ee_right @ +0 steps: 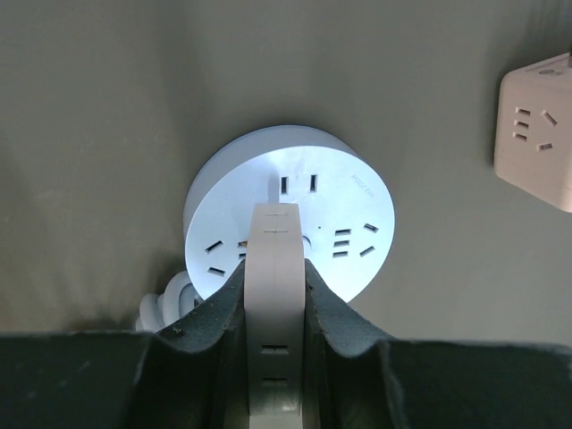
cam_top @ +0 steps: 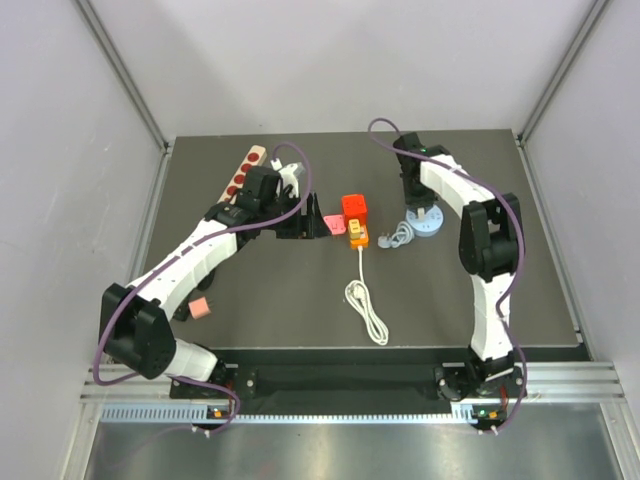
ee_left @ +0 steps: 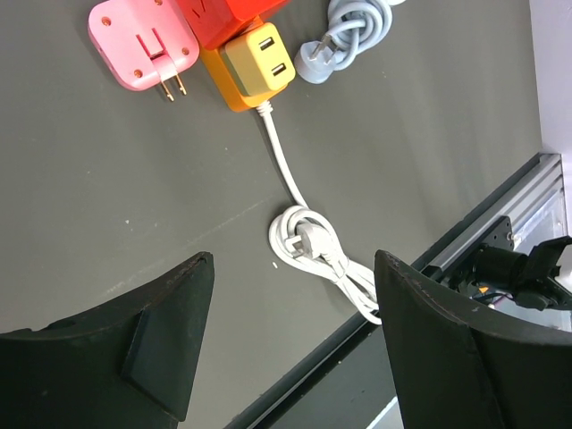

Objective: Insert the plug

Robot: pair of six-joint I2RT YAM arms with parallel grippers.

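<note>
My right gripper is shut on a pale, whitish plug [ee_right: 275, 234], over the round light-blue socket disc [ee_right: 340, 197]. The plug's far end overlaps the disc's face; its prongs are hidden, so how deep they sit cannot be told. Slots stay visible on the disc's far and right side. From above, the disc [cam_top: 427, 222] lies partly under the right gripper [cam_top: 417, 203], its coiled cord [cam_top: 401, 236] to the left. My left gripper stands open and empty, near the pink plug adapter [ee_left: 143, 40].
A red block [cam_top: 354, 208] and an orange-yellow socket block [cam_top: 357, 235] with a coiled white cord [cam_top: 367, 310] occupy the middle. A pale pink socket cube [ee_right: 536, 130] sits right of the disc. At left are a wooden strip with red dots [cam_top: 243, 172] and a small pink block [cam_top: 199, 308].
</note>
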